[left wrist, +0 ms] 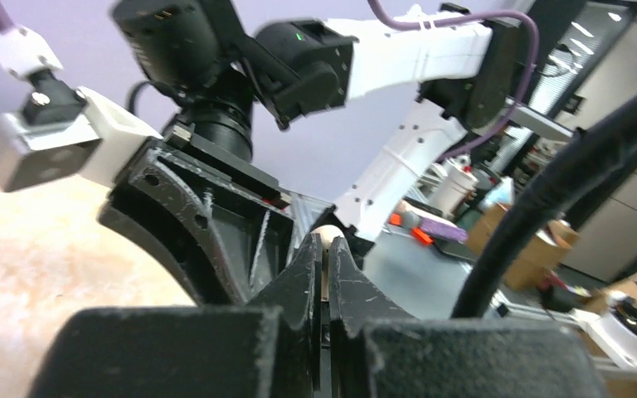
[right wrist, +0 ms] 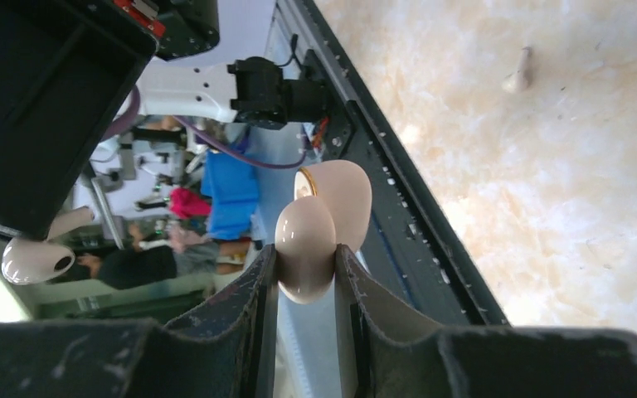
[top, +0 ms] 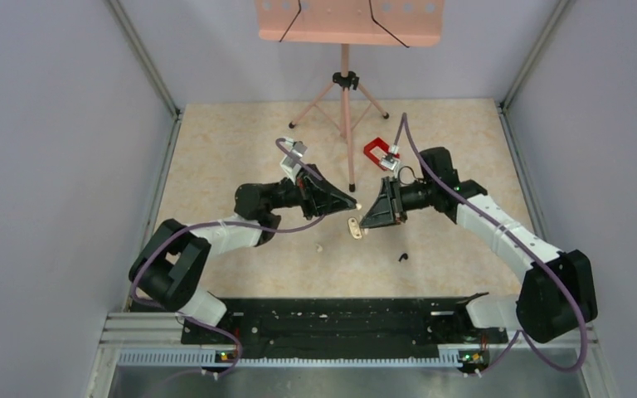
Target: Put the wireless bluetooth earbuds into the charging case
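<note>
A cream earbud (top: pixel 358 206) sticks out from the tips of my left gripper (top: pixel 352 205), which is shut on its stem. The right wrist view shows that earbud (right wrist: pixel 37 260) at the left, bulb end outward, apart from the case. My right gripper is shut on the pinkish-white charging case (right wrist: pixel 305 236), whose lid stands open with a gold-edged rim. From above, the open case (top: pixel 355 228) hangs just below the left fingertips. A second earbud (top: pixel 319 247) lies on the table, also visible in the right wrist view (right wrist: pixel 518 73).
A small black object (top: pixel 403 257) lies on the table at the right. Behind the grippers stand a small red object (top: pixel 368 150) and a pink tripod stand (top: pixel 350 149). The table's front stretch is mostly clear.
</note>
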